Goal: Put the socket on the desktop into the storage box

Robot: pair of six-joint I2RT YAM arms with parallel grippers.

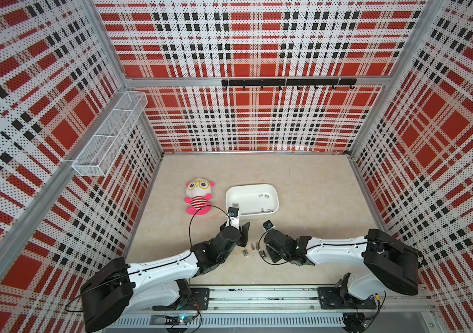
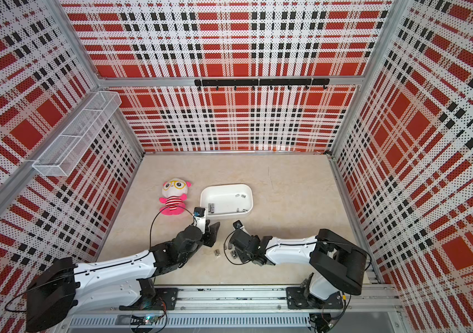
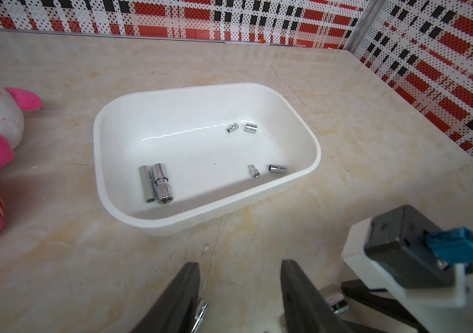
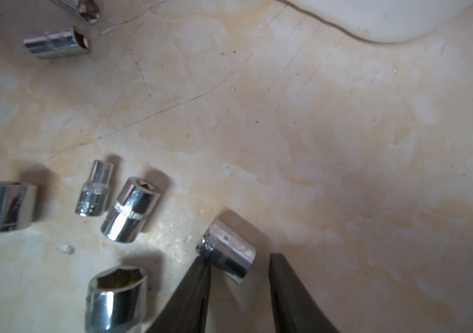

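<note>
The white storage box (image 3: pixel 203 219) sits at mid-table with several chrome sockets (image 3: pixel 161 180) inside. In the right wrist view, several loose sockets (image 4: pixel 134 208) lie on the table in front of it. My right gripper is low over the table, fingers apart, with a short socket (image 4: pixel 228 249) just ahead of and between its fingertips. My left gripper is open in front of the box, nothing seen held; part of a socket shows behind a finger.
A pink plush toy (image 1: pixel 198 194) lies left of the box. The back and right of the table (image 2: pixel 291 188) are clear. A wire basket (image 1: pixel 103 138) hangs on the left wall.
</note>
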